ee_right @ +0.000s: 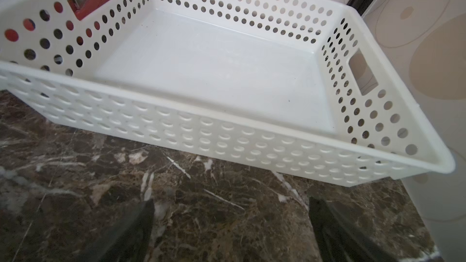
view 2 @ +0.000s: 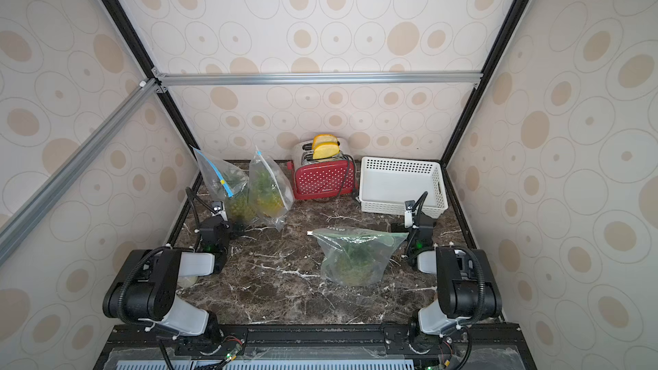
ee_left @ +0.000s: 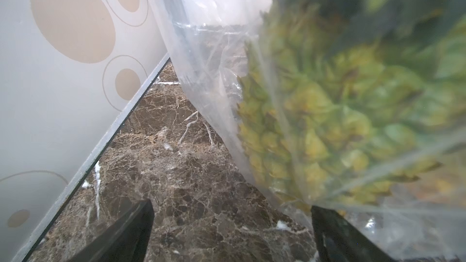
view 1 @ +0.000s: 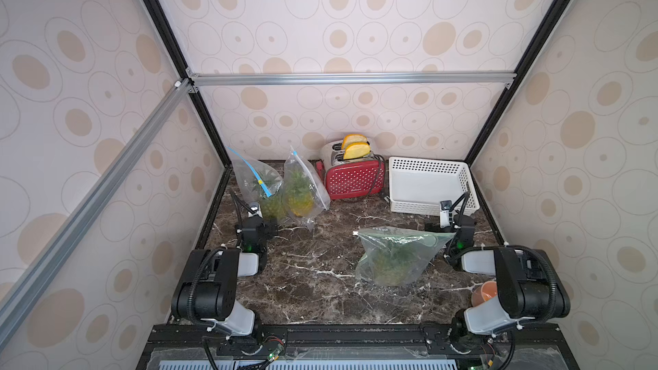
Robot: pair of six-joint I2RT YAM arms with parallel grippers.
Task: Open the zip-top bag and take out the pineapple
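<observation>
A clear zip top bag [view 1: 394, 257] with a green leafy shape inside lies on the front right of the table, its white slider at the left end of the top edge. Two more clear bags stand at the back left, one with a blue zip strip [view 1: 260, 181], the other holding a yellow pineapple [view 1: 300, 200]. The left gripper is open; a bagged pineapple [ee_left: 339, 131] fills the right of its wrist view, above and beyond the right finger. My right gripper is open over bare table, in front of the basket, holding nothing.
A white perforated basket [view 1: 431, 207] stands at the back right. Left of it is a red toaster [view 1: 354, 179] with yellow slices on top. An orange cup-like thing [view 1: 484, 292] sits beside the right arm. The table just left of the leafy bag is clear.
</observation>
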